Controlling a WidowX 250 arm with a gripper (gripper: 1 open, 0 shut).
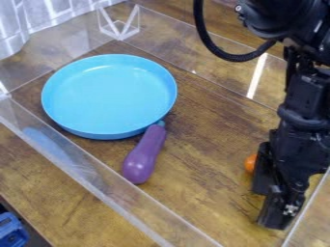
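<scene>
The black gripper (276, 194) is low over the right side of the wooden surface, next to an orange object (252, 163) that is mostly hidden behind it. I cannot see whether its fingers are open or shut. A blue plate (108, 95) lies at the upper left. A purple eggplant (142, 156) lies below the plate, its stem end close to the rim.
Clear low walls border the wooden workspace (180, 203) on the left and back. A blue object (10, 232) sits outside at the lower left. The middle of the surface is clear.
</scene>
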